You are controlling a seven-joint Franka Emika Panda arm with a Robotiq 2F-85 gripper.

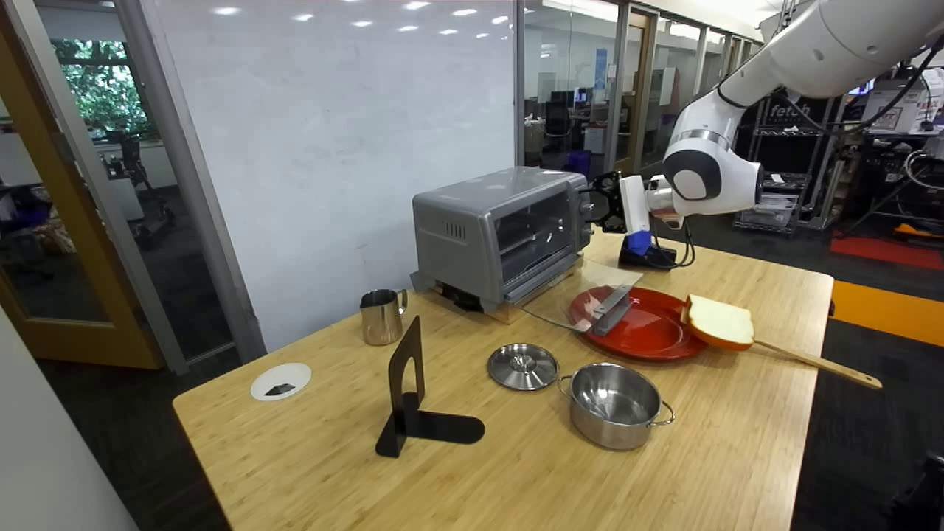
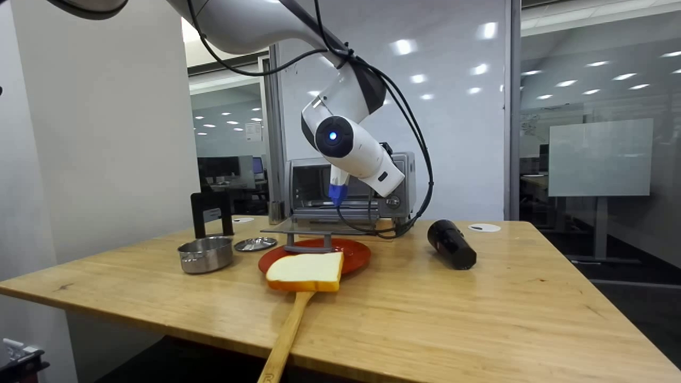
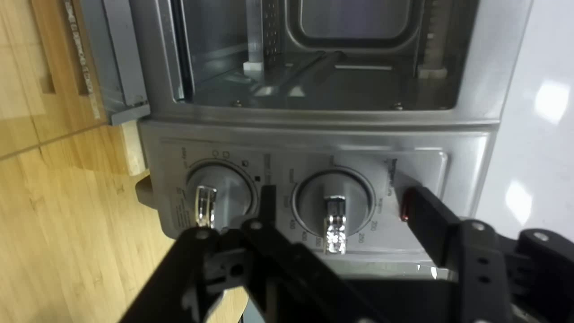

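Note:
The grey toaster oven stands against the white wall, its glass door folded down over the red plate. My gripper faces the oven's control panel in the wrist view. Its dark fingers are spread, one on each side of the upper knob, with visible space between them and the knob. Whether the tips reach past the knob's face is hard to tell. A second knob sits to the left, outside the fingers. From exterior view 2, the arm hides the fingers.
On the red plate's edge rests a bread slice, by a wooden handle. A pot, lid, metal pitcher and black bookend stand nearby. A black cylinder lies on the right.

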